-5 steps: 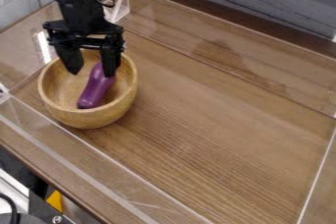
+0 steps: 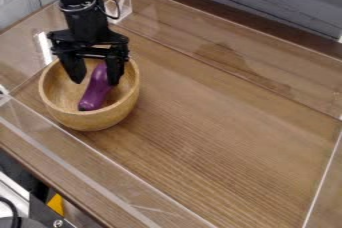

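A purple eggplant (image 2: 94,93) lies in a wooden bowl (image 2: 104,118) on the left side of the wooden table. My black gripper (image 2: 90,70) hangs low over the bowl, open, with its fingers spread on either side at the back of the eggplant's upper end. Whether the fingers touch the eggplant I cannot tell.
The wooden table (image 2: 234,122) is clear to the right and in front of the bowl. A pale raised edge runs along the right side. Cables and a small yellow item show off the table's lower left edge.
The gripper has shifted slightly down and right over the bowl. The eggplant and bowl look nearly the same.
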